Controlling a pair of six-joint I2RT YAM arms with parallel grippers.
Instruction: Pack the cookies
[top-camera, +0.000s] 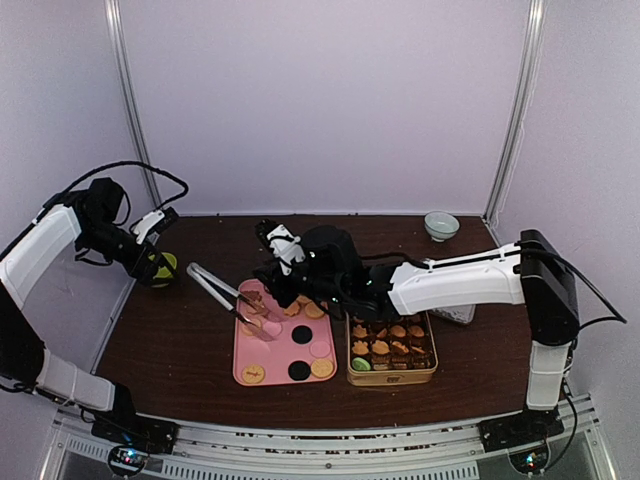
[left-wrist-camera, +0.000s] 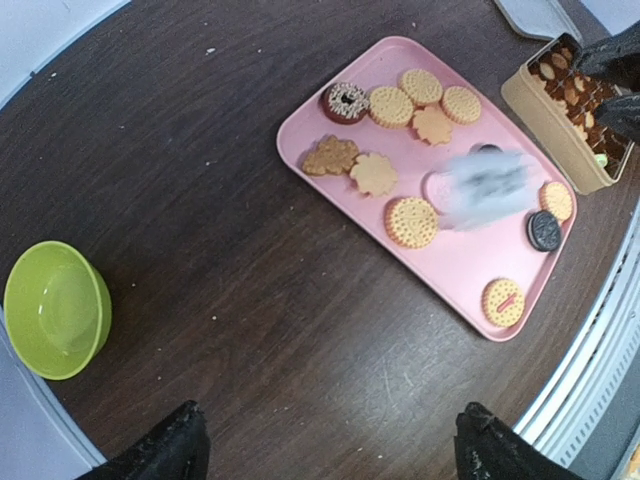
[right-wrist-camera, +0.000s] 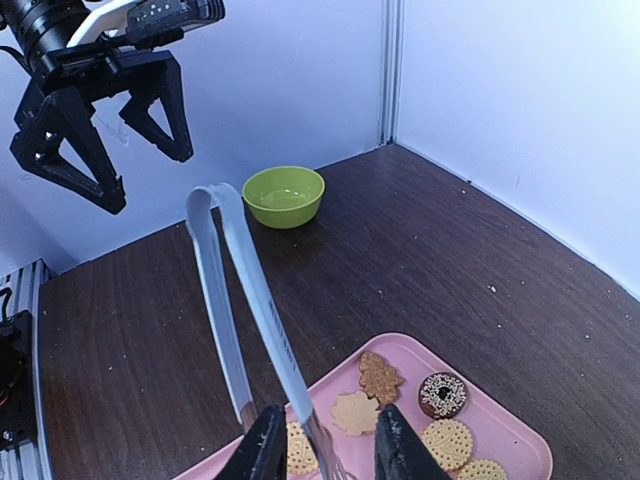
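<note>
Metal tongs (top-camera: 212, 284) lean to the left over the pink tray (top-camera: 245, 358), blurred in the left wrist view. My right gripper is open above the tray; one tong arm crosses the gap between its fingers, and whether it touches them I cannot tell. Cookies lie on the tray, including a sprinkled ring (left-wrist-camera: 345, 103), a dark sandwich cookie (left-wrist-camera: 544, 231) and several pale round ones. A tin box (top-camera: 391, 377) filled with cookies in rows stands right of the tray, partly covered by the right arm. Off at the left, my left gripper hangs open and empty.
A green bowl (left-wrist-camera: 58, 310) sits at the table's left side, below the left gripper. A pale bowl (top-camera: 441, 226) is at the back right. Behind the tin, a flat grey lid-like piece (top-camera: 455, 313) shows. The front-left table is clear.
</note>
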